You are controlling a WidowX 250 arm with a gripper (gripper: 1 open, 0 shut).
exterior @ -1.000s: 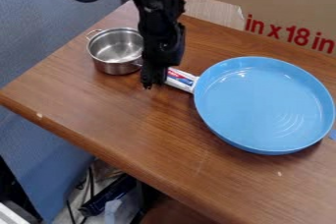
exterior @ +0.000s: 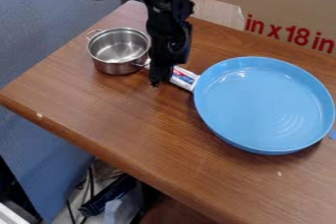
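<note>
My black gripper (exterior: 161, 74) hangs low over the table between a steel pot (exterior: 116, 51) and a white toothpaste tube (exterior: 184, 79) with red and blue print. It is at the tube's left end; whether its fingers are open or shut on the tube is hidden. The tube's other end reaches toward a large blue plate (exterior: 262, 110) on the right.
The wooden table (exterior: 132, 140) has clear room in front of the pot and plate. A cardboard sheet (exterior: 276, 12) stands along the back. At the lower left the table ends, with clutter below.
My gripper has shifted only slightly around the left end of the tube. The pot and plate have not moved.
</note>
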